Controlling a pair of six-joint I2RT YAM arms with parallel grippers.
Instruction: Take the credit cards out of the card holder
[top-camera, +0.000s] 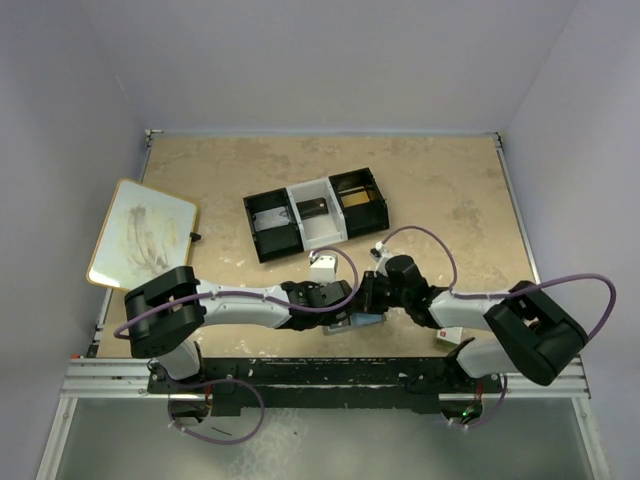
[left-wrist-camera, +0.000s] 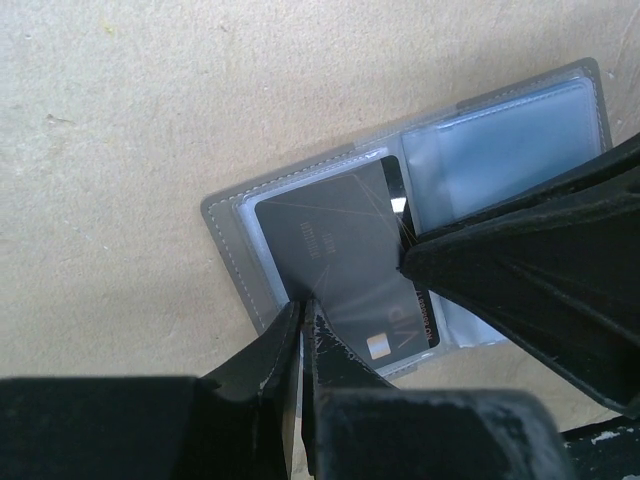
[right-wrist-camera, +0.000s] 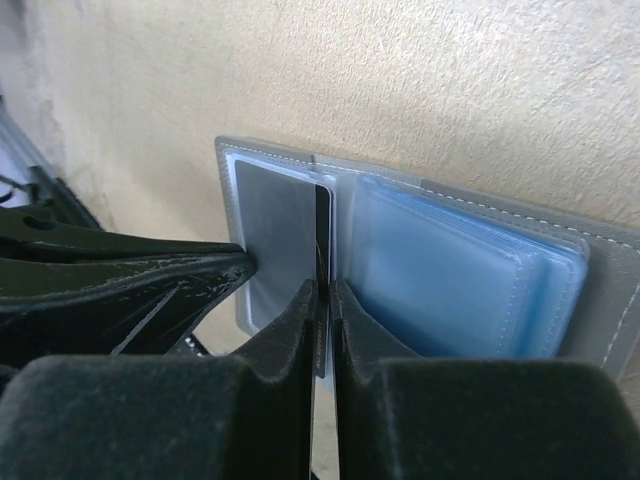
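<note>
The card holder (left-wrist-camera: 520, 135) lies open on the table, grey-edged with bluish clear pockets. A dark grey card with a chip sits in one pocket; in the right wrist view the black edge of the card (right-wrist-camera: 322, 230) shows at the pocket's mouth. My left gripper is shut, its tips on or just over the card's pocket, nothing visible between them. My right gripper has its tips at the card's black edge, with only a slim gap between them; whether they pinch the card cannot be made out. The other pocket (right-wrist-camera: 435, 250) looks blue, its contents unclear.
A three-part tray (top-camera: 320, 228) stands behind the arms. A white board (top-camera: 142, 235) lies at the left, and a small pale object (top-camera: 449, 336) rests under the right arm. The back right of the table is clear.
</note>
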